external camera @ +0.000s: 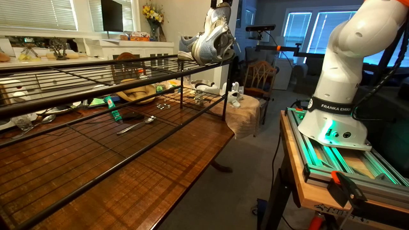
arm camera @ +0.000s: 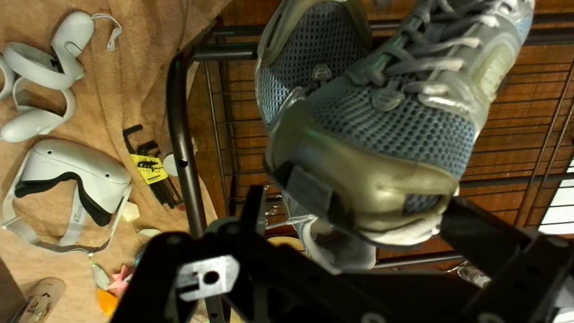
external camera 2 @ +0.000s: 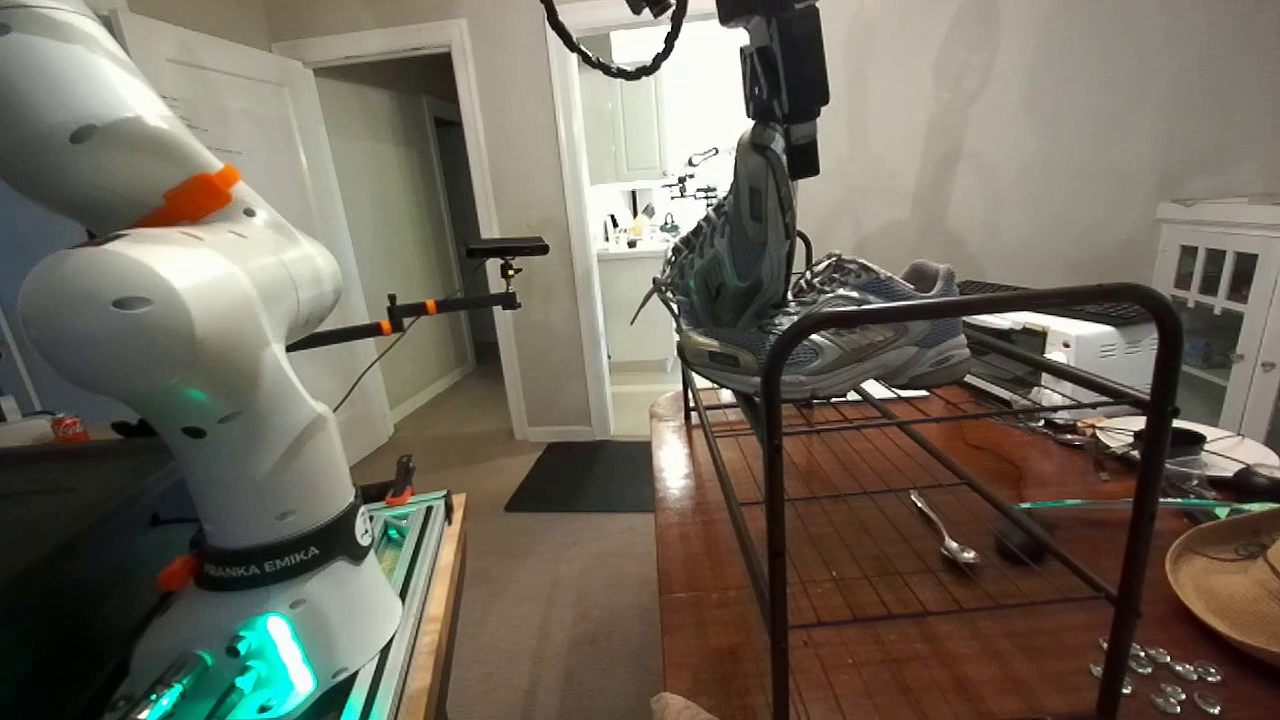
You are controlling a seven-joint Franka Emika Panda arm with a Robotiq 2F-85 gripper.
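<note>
A pair of grey-blue running shoes is at one end of the black wire rack's top tier. One shoe (external camera 2: 882, 348) lies flat across the rack's width. The other shoe (external camera 2: 744, 246) stands steeply tilted against it, toe up. Just above that toe is my gripper (external camera 2: 794, 150), mostly cut off at the top in exterior view 1. In the wrist view the toe of the tilted shoe (arm camera: 376, 177) reaches between the spread fingers of my open gripper. Whether either finger touches the shoe cannot be made out.
The black rack (external camera: 153, 78) stands on a wooden table (external camera: 165, 172), its upper tier bare away from the shoes. A spoon (external camera: 138, 124), a straw hat (external camera: 136, 92) and glass beads lie on the table. A white headset (arm camera: 78, 172) rests on a cloth-covered surface beside the rack.
</note>
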